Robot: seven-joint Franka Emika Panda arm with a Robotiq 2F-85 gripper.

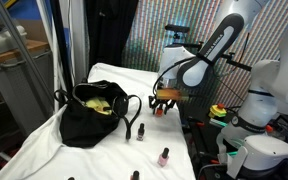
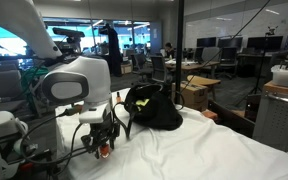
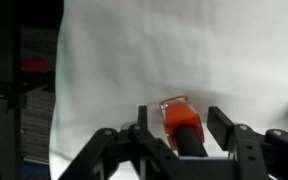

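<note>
A small orange bottle with a black cap is on the white cloth, seen from above in the wrist view. My gripper reaches down around it, one finger to its left and the other finger close on its right. Cloth shows between the left finger and the bottle, so the fingers are part open and not clamped on it. In exterior view 1 the orange bottle is partly hidden by the gripper. Exterior view 2 shows the bottle low under the gripper.
An open black bag with yellow things inside lies to the left. Several small bottles stand on the white cloth, among them a dark one and a pink one. Bare cloth spreads in front of the bag.
</note>
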